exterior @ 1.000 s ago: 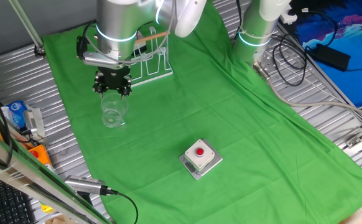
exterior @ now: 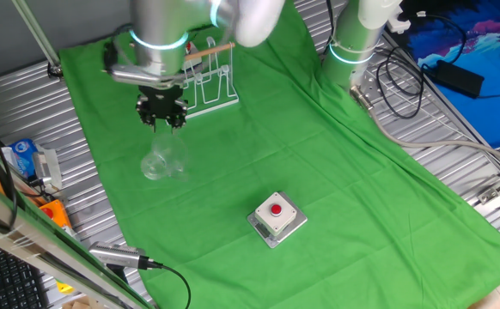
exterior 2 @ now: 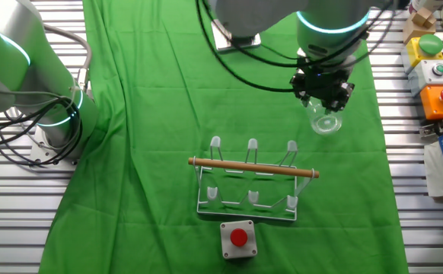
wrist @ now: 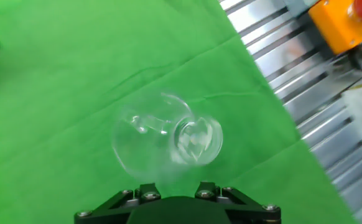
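Observation:
A clear glass vessel point(exterior: 154, 165) shows blurred just below my gripper point(exterior: 164, 127) in exterior view 1. In exterior view 2 the same glass point(exterior 2: 326, 122) sits under my gripper point(exterior 2: 324, 101), close to the fingertips. The wrist view has the glass point(wrist: 196, 142) ahead of my gripper, its wide round part to the left and a smaller thick ring to the right. A gap separates the two fingertips there. Blur and the clear glass hide whether they touch it.
A white wire rack point(exterior 2: 248, 211) with a wooden bar point(exterior 2: 252, 167) stands near the gripper. A red button box point(exterior: 275, 211) sits on the green cloth point(exterior: 336, 215). More button boxes point(exterior 2: 435, 99) line the edge beyond the cloth. Much of the cloth is bare.
The gripper has shifted slightly right and up in exterior view 1, and its fingertips look closer together. The glass was sharp and still; now it is blurred and looks displaced.

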